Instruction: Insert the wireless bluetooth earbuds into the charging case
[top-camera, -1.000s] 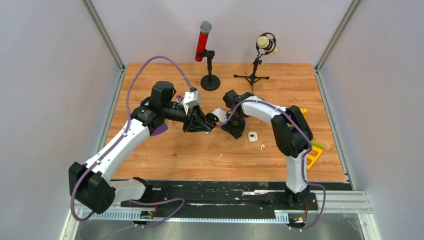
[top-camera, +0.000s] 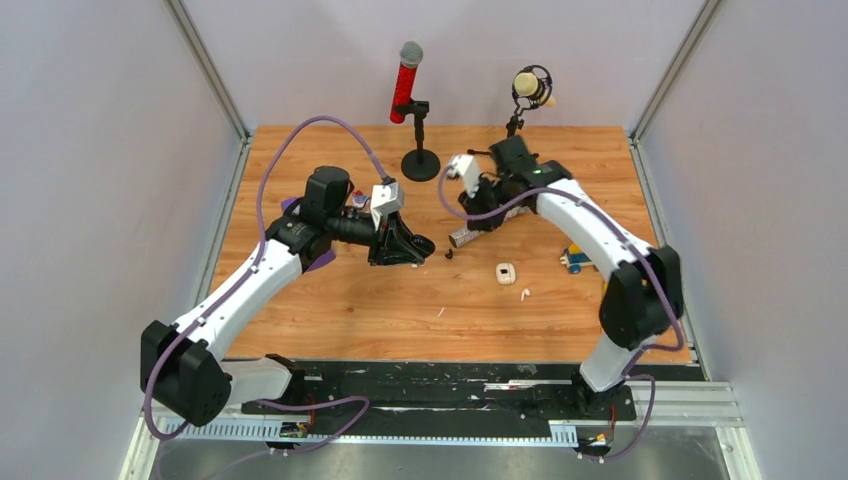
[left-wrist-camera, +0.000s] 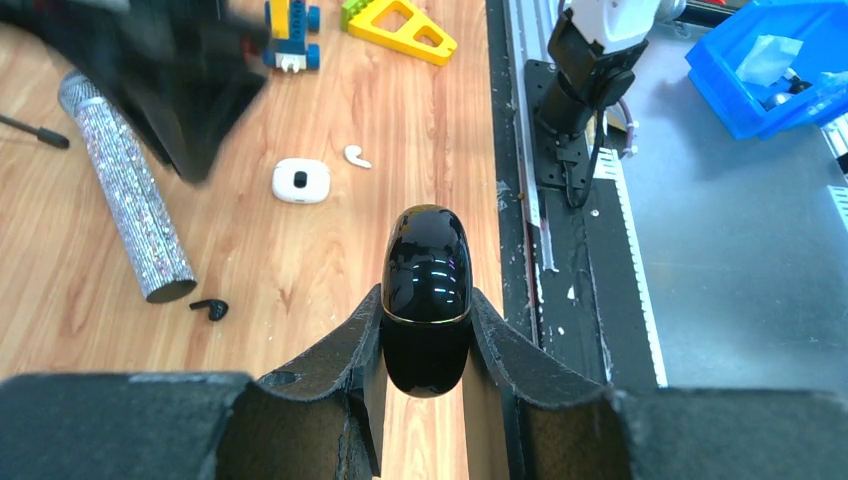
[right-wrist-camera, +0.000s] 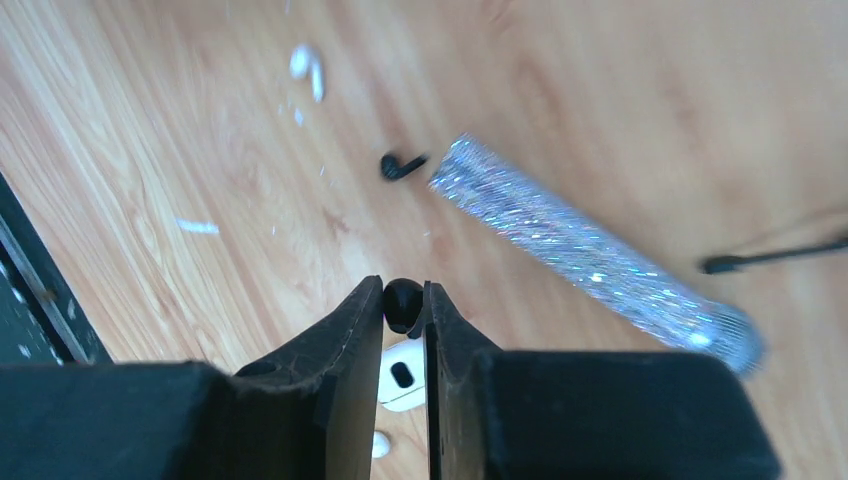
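Observation:
A glossy black charging case (left-wrist-camera: 427, 270) with a thin gold seam is gripped upright by my left gripper, above the table; its lid looks closed. My right gripper is shut on a small black earbud (right-wrist-camera: 403, 305), mostly hidden by the fingers. Seen from the top, this right gripper (top-camera: 482, 212) is blurred and over the silver tube, apart from the case. Another black earbud lies on the table near one end of the tube, also visible in the right wrist view as a dark earbud (right-wrist-camera: 393, 167).
A glittery silver tube (left-wrist-camera: 135, 195) lies beside the loose black earbud. A white case (top-camera: 506, 273) and a white earbud (top-camera: 525, 295) rest right of centre; another white earbud (right-wrist-camera: 309, 68) lies farther left. Microphone stands (top-camera: 420, 164) occupy the back. The front table is mostly clear.
My right arm has swung back and to the right, away from the case. That case looked open earlier and now looks closed. My left gripper has barely shifted.

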